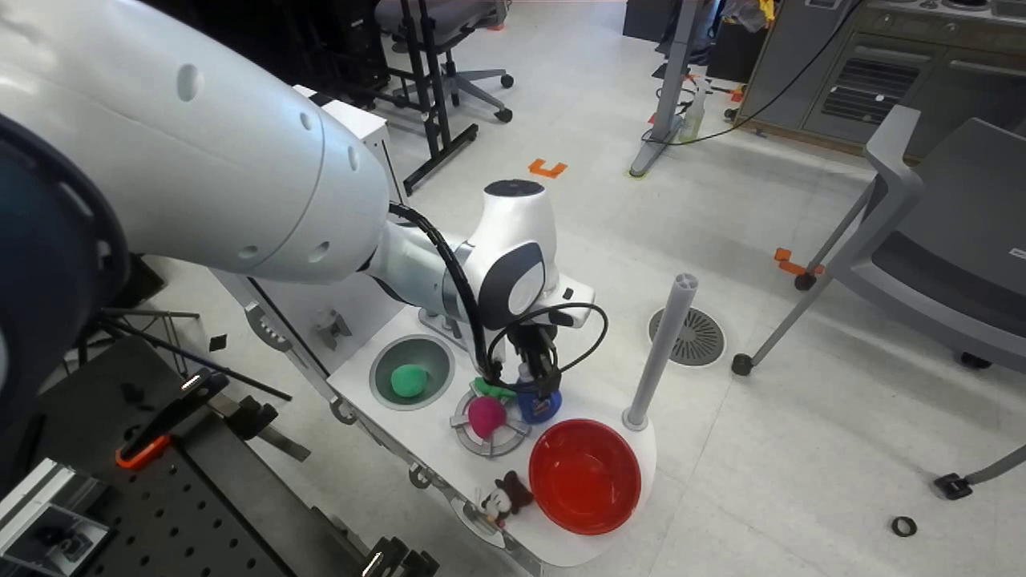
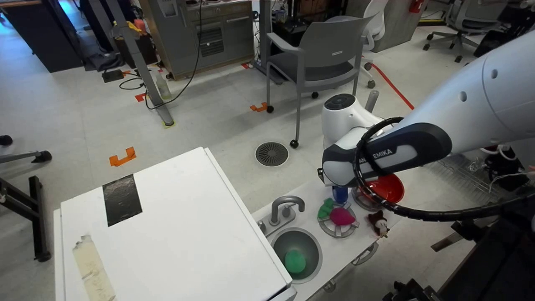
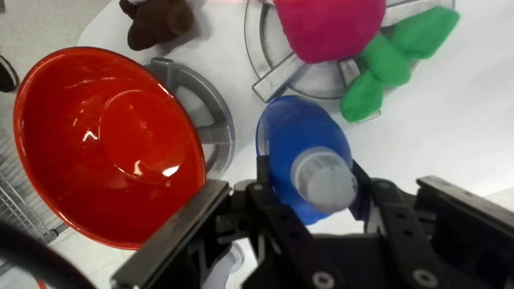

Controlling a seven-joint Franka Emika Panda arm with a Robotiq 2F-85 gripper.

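Between the fingers of my gripper is a blue bottle (image 3: 301, 127) with a pale grey cap (image 3: 330, 185); the fingers are shut on it. In exterior view 1 the bottle (image 1: 540, 408) shows low over the white counter, just behind the burner, its upper part covered by the gripper. Whether its base touches the counter I cannot tell. A shiny red bowl (image 3: 111, 144) sits beside it, empty, on a grey burner ring (image 3: 217, 130). A magenta plush with green leaves (image 3: 332, 29) lies on the other burner (image 1: 488, 444).
A brown plush toy (image 1: 512, 492) lies by the counter's front edge, close to the bowl. The sink (image 1: 385, 357) holds a green round object (image 1: 409, 381). Beyond the bowl a grey post (image 1: 661, 351) rises from the counter.
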